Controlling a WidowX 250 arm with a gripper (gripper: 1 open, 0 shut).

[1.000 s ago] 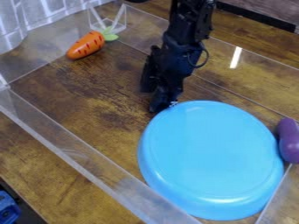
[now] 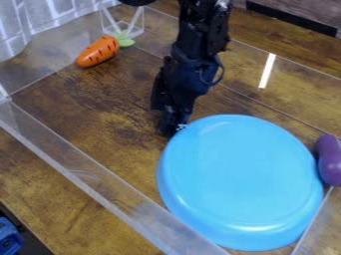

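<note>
The black robot gripper (image 2: 170,108) reaches down from the top centre, just above and behind a large light blue disc (image 2: 237,181) that lies on the wooden surface. Its fingertips are dark and hard to make out, so its state and anything between them cannot be told. An orange carrot (image 2: 99,51) with a pale green top lies at the upper left, and a purple eggplant (image 2: 329,160) sits at the right edge beside the disc.
Clear tray walls (image 2: 87,177) run along the left and lower left. A blue object (image 2: 7,239) shows in the lower left corner. The wood left of the gripper is bare.
The gripper has shifted very slightly, its lower end a little lower and to the left. The objects lie where they were.
</note>
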